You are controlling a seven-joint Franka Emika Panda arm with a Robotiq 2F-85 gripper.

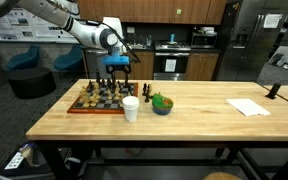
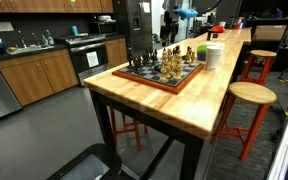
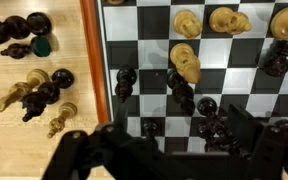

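A chessboard with a reddish-brown rim (image 2: 164, 85) lies on the wooden table, holding light and dark pieces. My gripper is over the board, its dark fingers (image 3: 76, 155) spread wide. Nothing is held between them. In the wrist view, a light piece (image 3: 185, 62) stands mid-board, just above a dark piece (image 3: 181, 92). Another dark piece (image 3: 125, 82) stands to their left, and a group of dark pieces (image 3: 216, 130) is near the right finger. From the first exterior view, the gripper (image 1: 117, 72) hangs above the board's far part.
Several loose pieces (image 3: 46, 95) lie on the table beyond the board's rim. A white cup (image 1: 131, 112) and a blue bowl (image 1: 162, 108) with green and orange contents stand beside the board. The table's right half is mostly clear, apart from a white sheet (image 1: 248, 107).
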